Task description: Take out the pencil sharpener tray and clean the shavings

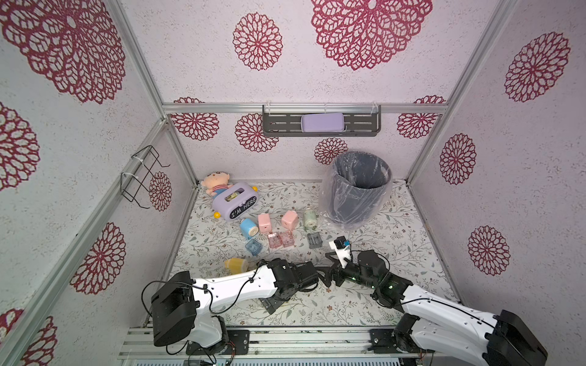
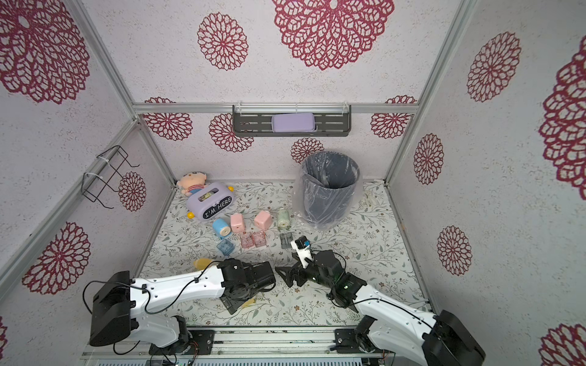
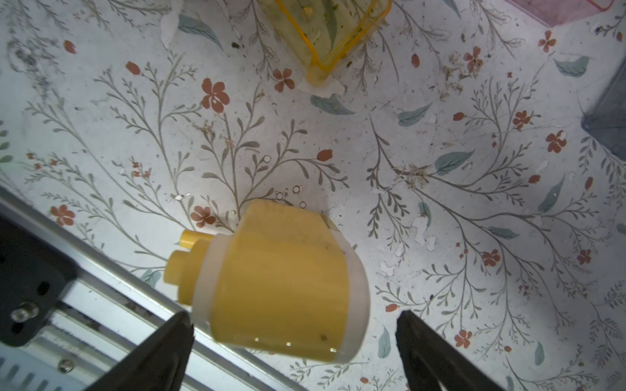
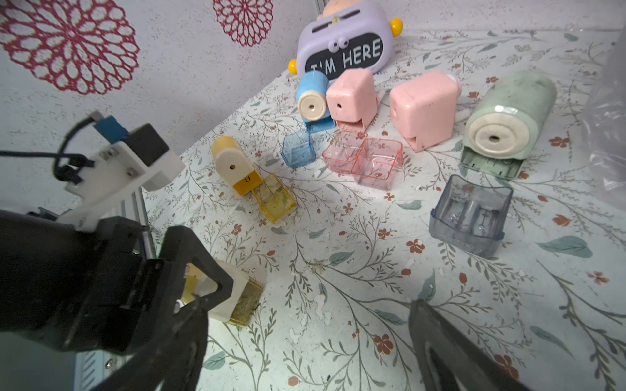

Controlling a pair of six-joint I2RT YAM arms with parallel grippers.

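A yellow-and-white sharpener (image 3: pixel 280 293) lies near the front edge in the left wrist view, with a short yellow knob on its left side. My left gripper is open, its blurred fingers (image 3: pixel 427 352) on either side of the sharpener; contact cannot be made out. From the right wrist view, a darker translucent end (image 4: pixel 247 303) of this sharpener shows beyond the left gripper's fingers. Whether that end holds shavings is unclear. My right gripper stands open to the right, only bare tabletop between its fingers.
Behind stand another yellow sharpener (image 4: pixel 231 159) with a yellow tray (image 4: pixel 275 198), plus blue (image 4: pixel 313 97), pink (image 4: pixel 424 107) and green (image 4: pixel 512 117) sharpeners. Blue (image 4: pixel 298 148), pink (image 4: pixel 378 163) and grey (image 4: pixel 472 215) trays lie before them. A lined bin (image 1: pixel 355 195) occupies the back right.
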